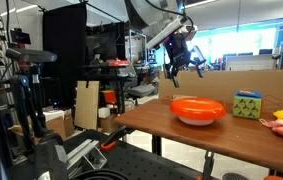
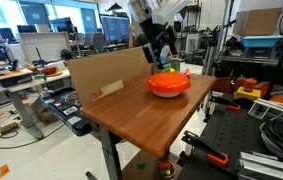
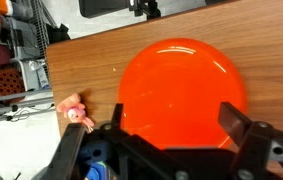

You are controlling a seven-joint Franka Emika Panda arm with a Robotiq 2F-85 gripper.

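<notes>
A round orange-red dish rests on the wooden table, with a white rounded base visible beneath its rim. Seen from above, the orange-red dish fills the middle of the wrist view and looks empty. My gripper hangs above it, clear of its rim. Its two dark fingers stand wide apart on either side of the view, so the gripper is open with nothing between them. From the other side, the dish lies below the arm at the table's far end.
A green, yellow and blue block stands right of the dish. A pink soft toy lies near the table's right end. The wooden table is bare on the near side in exterior view 2.
</notes>
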